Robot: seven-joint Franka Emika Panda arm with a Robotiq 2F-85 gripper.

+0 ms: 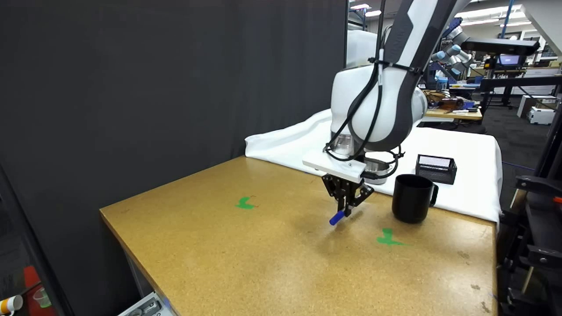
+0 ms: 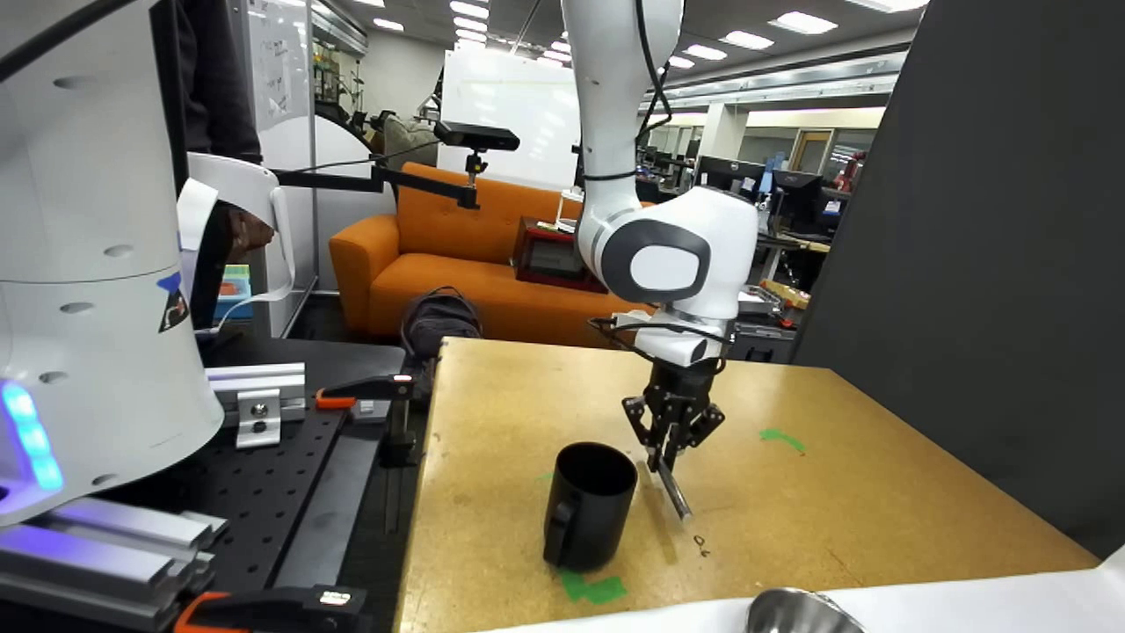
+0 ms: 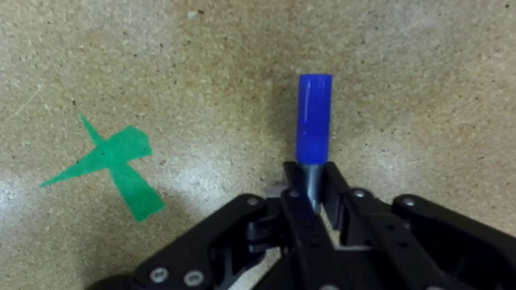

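A marker with a blue cap and a silver-grey body is pinched between my fingers in the wrist view. My gripper is shut on its body just behind the cap, which sticks out past the fingertips. In exterior view 1 the blue cap points down toward the front left, below my gripper. The grey body of the marker slants from my gripper in exterior view 2, with a shadow on the table beneath it.
A black mug stands upright close to the gripper. Behind it, a black mesh box sits on white cloth. Green tape marks are on the table. The wooden table's left side is clear.
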